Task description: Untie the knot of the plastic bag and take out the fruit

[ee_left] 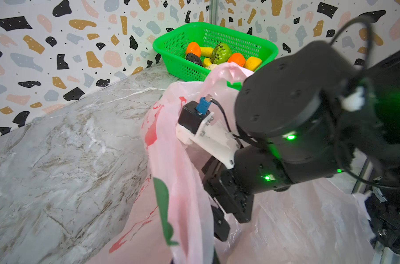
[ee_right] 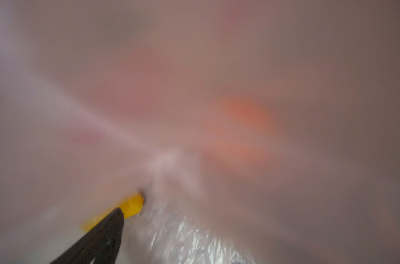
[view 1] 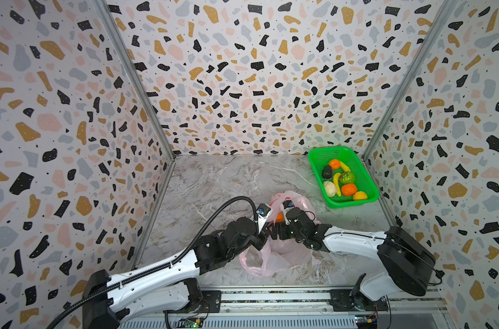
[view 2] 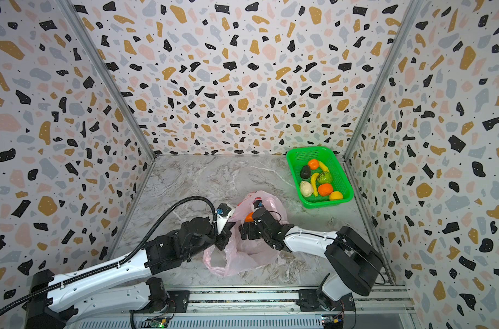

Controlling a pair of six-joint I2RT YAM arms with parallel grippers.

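Note:
The pink plastic bag (ee_left: 138, 211) lies open on the marble table, orange fruit (view 2: 249, 216) showing inside. My right gripper (view 1: 278, 230) is down inside the bag; in the right wrist view one dark finger (ee_right: 101, 239) is beside a yellow fruit (ee_right: 131, 204), with a blurred orange shape (ee_right: 246, 112) behind the plastic. The right gripper stands open. My left gripper (view 1: 264, 233) is at the bag's left side, shut, with the bag's edge at its tips, which are largely hidden.
A green basket (view 1: 315, 167) at the back right holds several fruits, among them bananas, oranges and an avocado. The table's left and back middle are clear.

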